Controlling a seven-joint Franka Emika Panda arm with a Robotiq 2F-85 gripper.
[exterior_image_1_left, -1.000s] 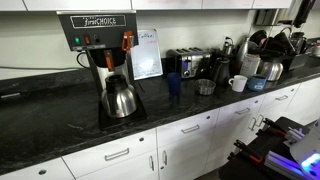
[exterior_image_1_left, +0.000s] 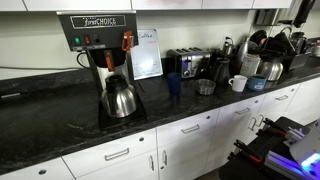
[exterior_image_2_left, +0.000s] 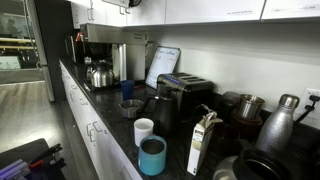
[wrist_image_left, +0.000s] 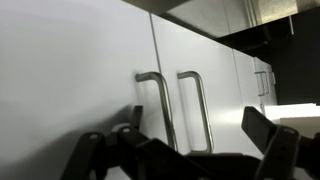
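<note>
In the wrist view my gripper stands open in front of white cupboard doors, with its dark fingers (wrist_image_left: 258, 128) apart. Two slim metal handles show side by side: the left handle (wrist_image_left: 164, 105) on the left door (wrist_image_left: 65, 70), the right handle (wrist_image_left: 201, 105) on the door beside it. Both handles appear across the gap between the fingers, the left one closer to the left finger. I cannot tell whether a finger touches either. Neither exterior view shows the fingers clearly.
A coffee machine (exterior_image_1_left: 97, 35) with a steel carafe (exterior_image_1_left: 119, 98) stands on the black counter (exterior_image_1_left: 40, 130). To its right are a blue cup (exterior_image_1_left: 174, 83), a toaster (exterior_image_1_left: 188, 62), a glass bowl (exterior_image_1_left: 205, 87) and a white mug (exterior_image_1_left: 239, 83). The counter's left part is clear.
</note>
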